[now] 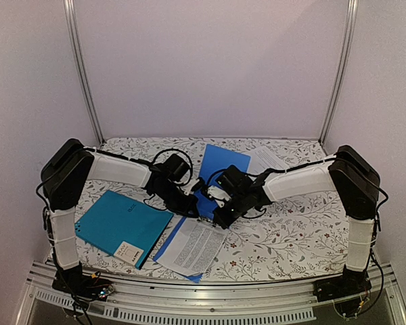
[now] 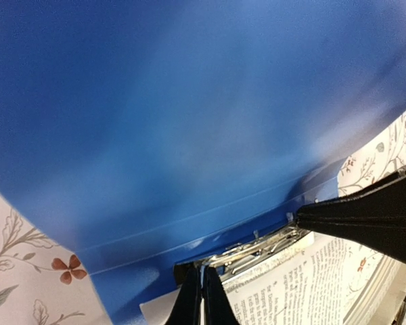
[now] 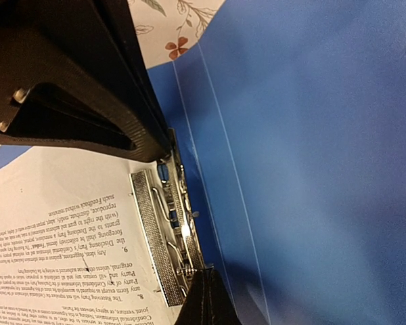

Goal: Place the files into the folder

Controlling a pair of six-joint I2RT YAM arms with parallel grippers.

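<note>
An open blue folder (image 1: 220, 158) lies mid-table, its upper cover filling much of both wrist views. Printed sheets (image 1: 193, 247) lie on its near half, below a metal clip mechanism (image 3: 149, 223) along the spine. My left gripper is shut at one end of the clip, with nothing clearly visible between its fingers. My right gripper is shut at the other end, also with nothing visible between its fingers. In each wrist view the other arm's dark gripper reaches onto the clip. The fingertips are small and partly hidden in the top view.
A teal folder (image 1: 128, 223) with a white label lies at the front left. Loose printed sheets (image 1: 266, 156) lie behind the blue folder on the right. The right front of the patterned table is clear.
</note>
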